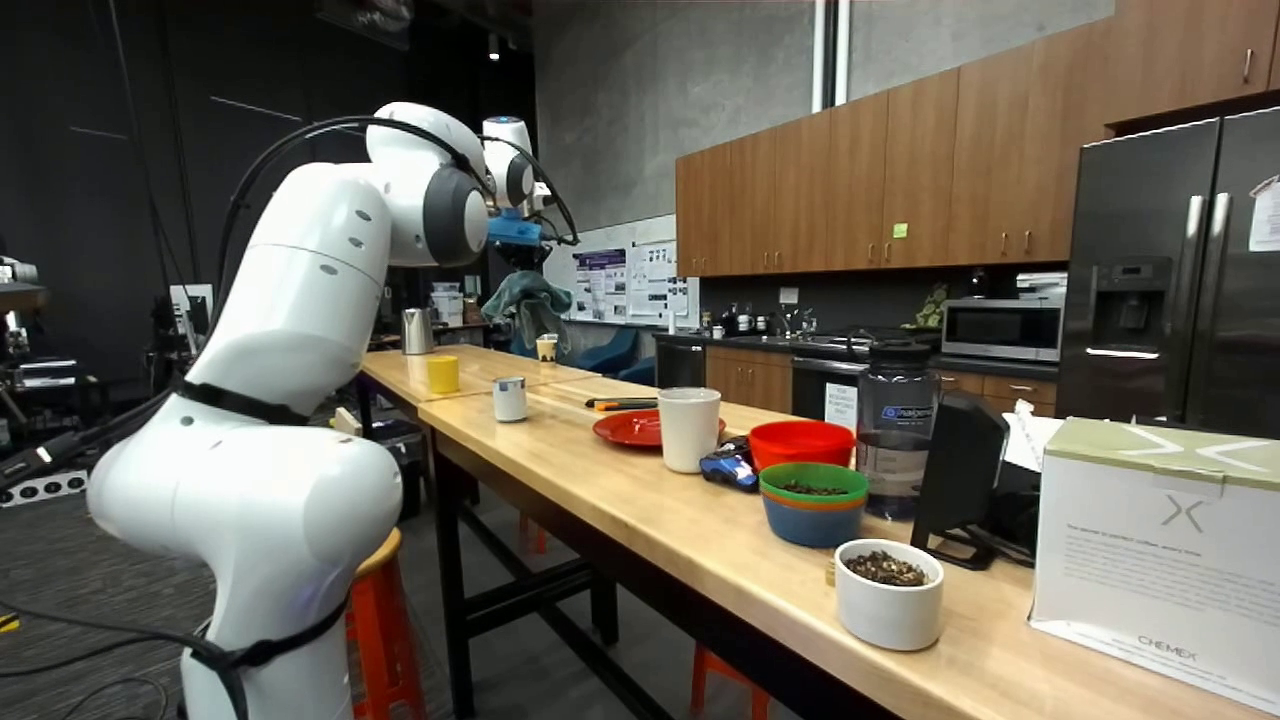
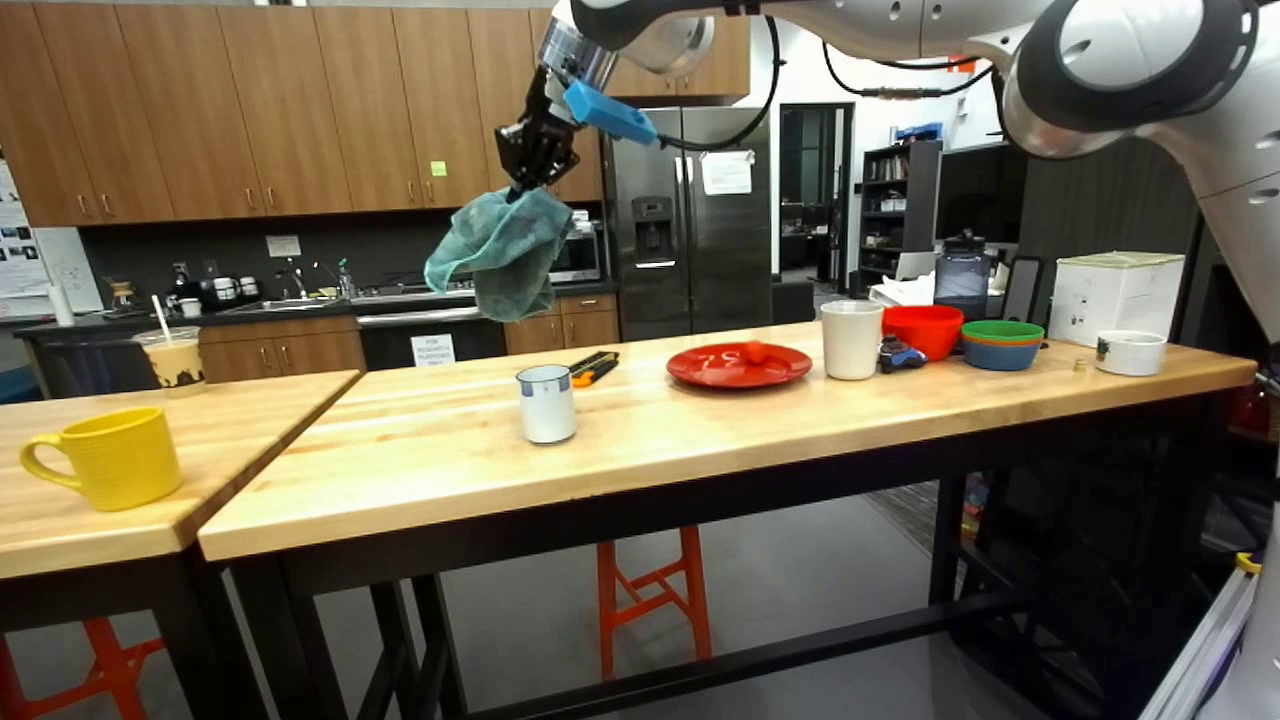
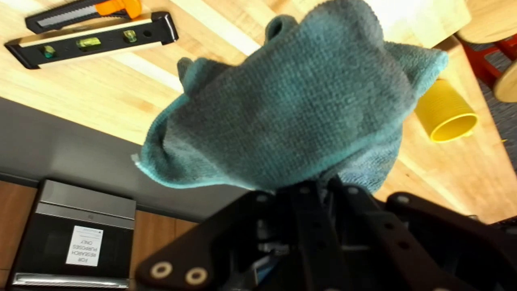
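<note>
A crumpled teal cloth (image 2: 504, 250) hangs in the air above the table, clear of its surface. My gripper (image 2: 518, 190) is shut on its upper part. In the wrist view the cloth (image 3: 295, 102) spreads out from the fingertips and covers much of the tabletop beyond. The same cloth (image 1: 528, 306) shows small and far off in exterior view 1, beneath the blue part of the wrist. Below it to the right, in exterior view 2, stands a white enamel mug (image 2: 547, 404).
A yellow mug (image 2: 120, 458) and an iced drink (image 2: 172, 358) stand on the left table. A utility knife (image 3: 87, 13) and a spirit level (image 3: 92, 41) lie together. Farther right are a red plate (image 2: 708, 366), a white cup (image 2: 851, 340) and several bowls. Bare wood surrounds the enamel mug.
</note>
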